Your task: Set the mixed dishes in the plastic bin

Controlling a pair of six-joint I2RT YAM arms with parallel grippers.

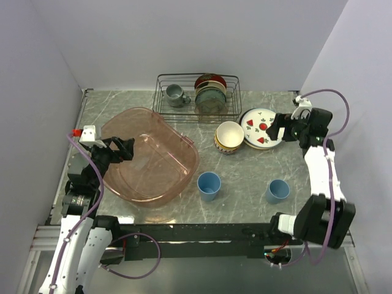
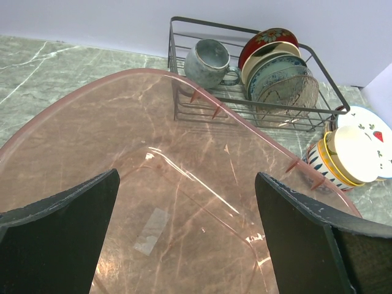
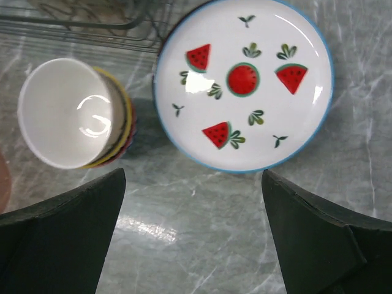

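Observation:
An empty, see-through brownish plastic bin [image 1: 147, 160] lies on the left half of the counter. My left gripper [image 1: 127, 149] hangs over its left side, open and holding nothing. A white plate with watermelon prints [image 3: 245, 144] tops a plate stack at the right. Beside it, nested bowls [image 3: 67, 113] lean with a white one uppermost. My right gripper [image 1: 275, 128] is open over the plate's right part in the top view, its fingers [image 3: 73, 226] apart and empty. Two blue cups, one left [image 1: 209, 185] and one right [image 1: 277, 191], stand nearer the front.
A wire rack [image 1: 162, 92] at the back holds a grey-green mug [image 2: 208, 63] and several upright plates and bowls [image 2: 278, 67]. Bare counter [image 1: 245, 177] lies between the two blue cups. A wall rises close on the right.

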